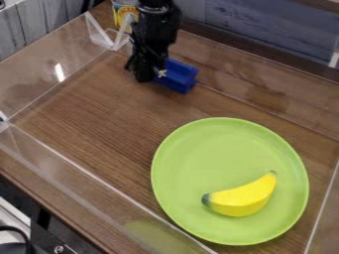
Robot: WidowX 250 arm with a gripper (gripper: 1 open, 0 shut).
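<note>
My black gripper (149,67) is low at the back of the wooden table, right against a blue block (179,79) that looks like a sponge or small box. The dark fingers overlap the blue thing's left end, and whether anything is between them is hidden. A green plate (227,149) lies at the front right with a yellow banana (241,196) on it.
A yellow can (125,15) stands behind the gripper at the back left, near some clear plastic (103,32). Clear walls edge the table. The middle and left of the wooden surface (99,119) are bare.
</note>
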